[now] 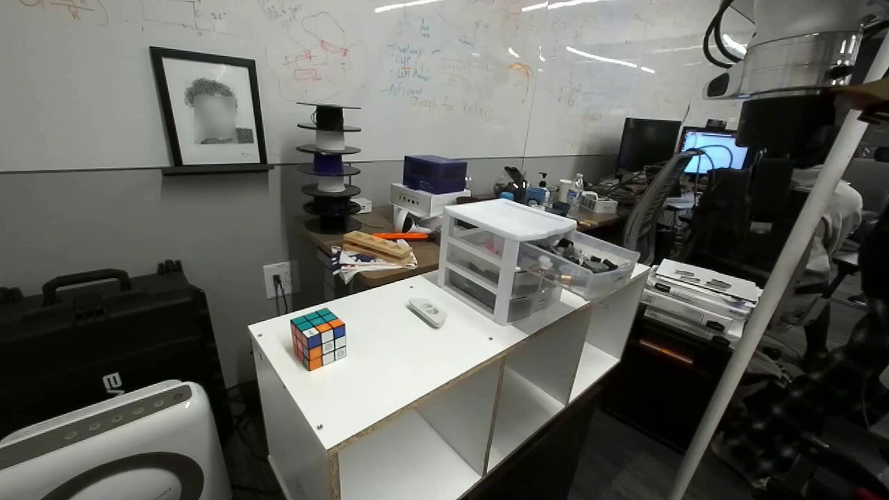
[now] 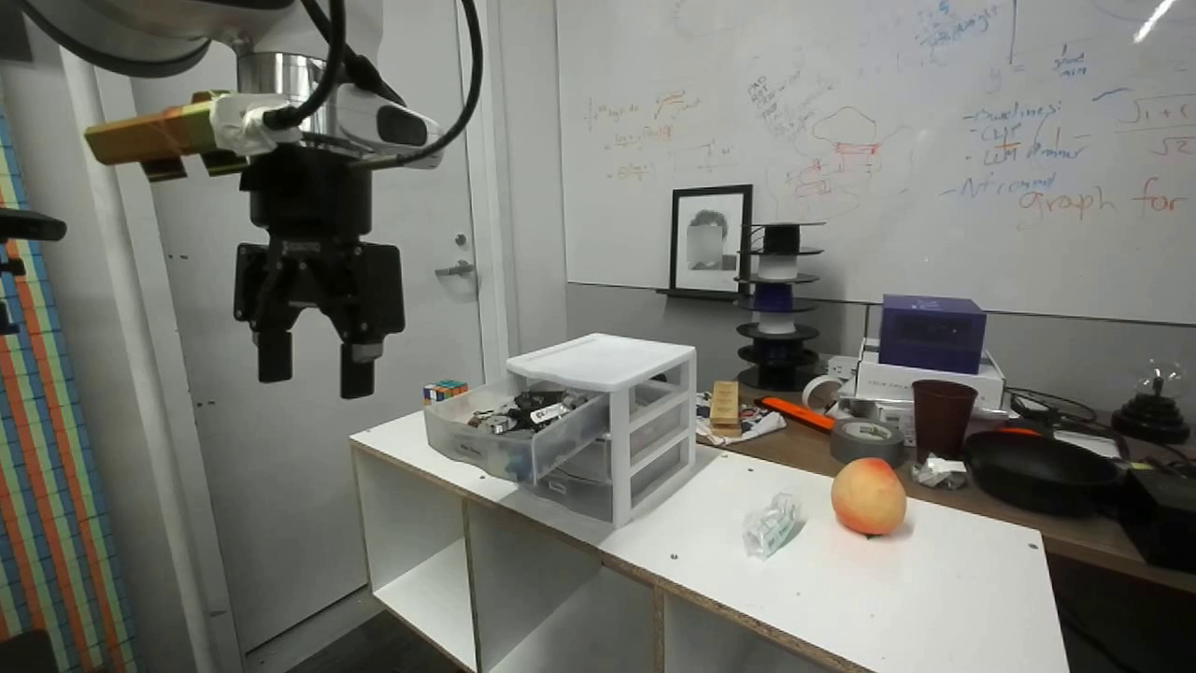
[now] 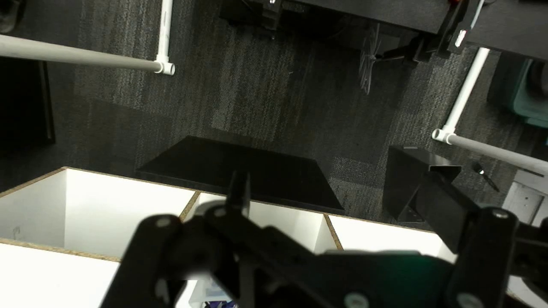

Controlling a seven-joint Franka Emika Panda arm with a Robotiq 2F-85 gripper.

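Observation:
My gripper (image 2: pixel 317 370) hangs above and to the left of the white shelf in exterior view 2, pointing down. Its two black fingers stand apart with nothing between them. A small drawer unit (image 2: pixel 605 357) with a white top sits on the shelf, its upper clear drawer (image 2: pixel 484 443) pulled out and filled with dark odds and ends. A Rubik's cube (image 1: pixel 318 340) and a small white remote-like piece (image 1: pixel 427 312) rest on the shelf's other half. A peach (image 2: pixel 869 497) and a crumpled clear wrapper (image 2: pixel 771 526) lie on the near part in exterior view 2.
The white shelf (image 1: pixel 392 367) has open compartments along its side and bare room on top. A pale upright pole (image 1: pixel 767 292) stands near the arm. Behind the shelf, a desk holds a pan (image 2: pixel 1043 471), a dark cup (image 2: pixel 943 415), tape (image 2: pixel 866 442) and stacked spools (image 2: pixel 775 303).

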